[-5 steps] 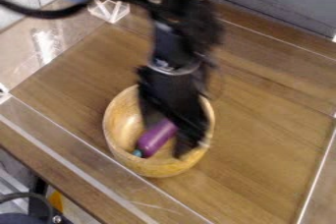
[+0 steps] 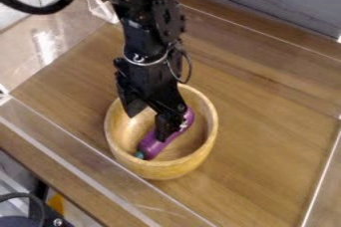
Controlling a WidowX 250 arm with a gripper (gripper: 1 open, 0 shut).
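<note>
A light wooden bowl (image 2: 200, 151) stands on the wooden table near its front left. Inside it lies a long purple object (image 2: 159, 140) with a teal end, like a toy eggplant, slanting from lower left to upper right. My black gripper (image 2: 151, 114) reaches down over the bowl from above, its fingers apart, one at the bowl's left inside and one beside the purple object's upper end. Whether either finger touches the object I cannot tell.
The wooden tabletop (image 2: 266, 131) is clear to the right and behind. A grey panelled wall (image 2: 253, 7) runs along the back. Transparent edging and cables show at the left edge.
Since one second ago my gripper has moved left over the bowl, from a blurred position further right.
</note>
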